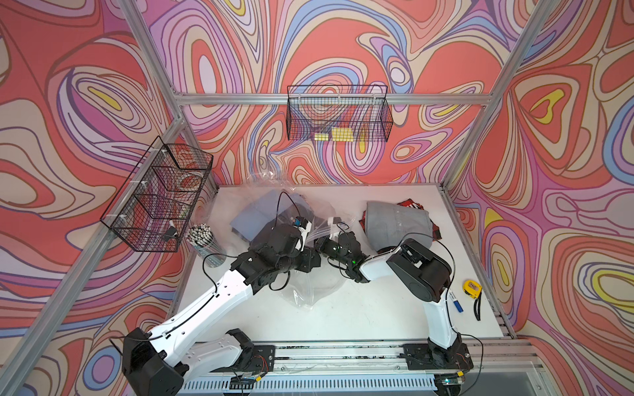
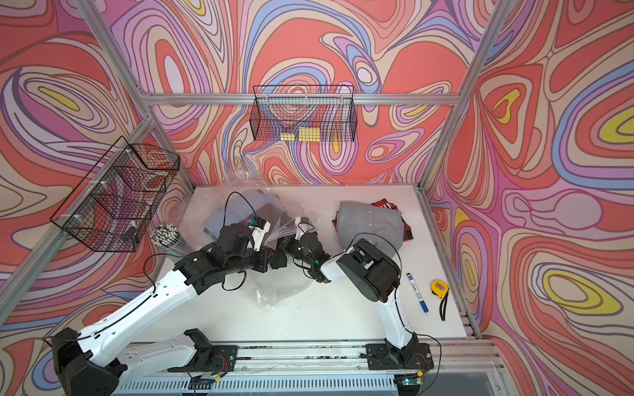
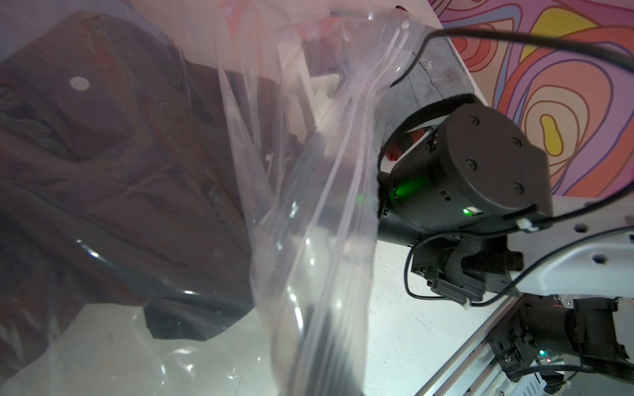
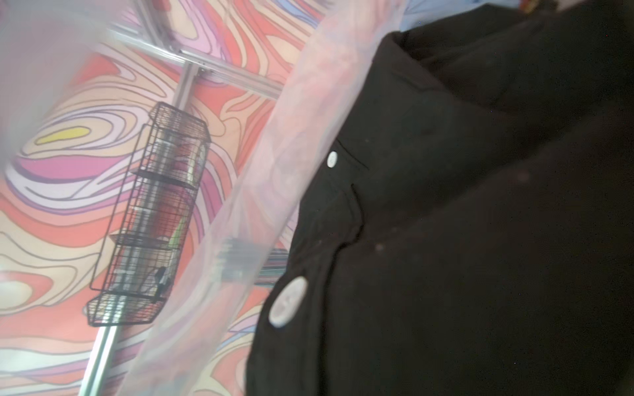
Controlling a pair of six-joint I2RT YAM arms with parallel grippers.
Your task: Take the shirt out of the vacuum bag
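Observation:
A clear plastic bag lies over the table's middle and left, with folded blue fabric in its back part. A dark shirt with white buttons shows through it in the left wrist view and fills the right wrist view. My left gripper is at the bag's gathered edge; its fingertips are mostly hidden, and I cannot tell what is between them. My right gripper reaches from the right into the bag region beside it, close against the dark shirt; its fingers are hidden.
A folded grey shirt lies at the back right. A tape measure and marker lie at the right front. A container of sticks stands at the left. Wire baskets hang on the frame. The front table is otherwise clear.

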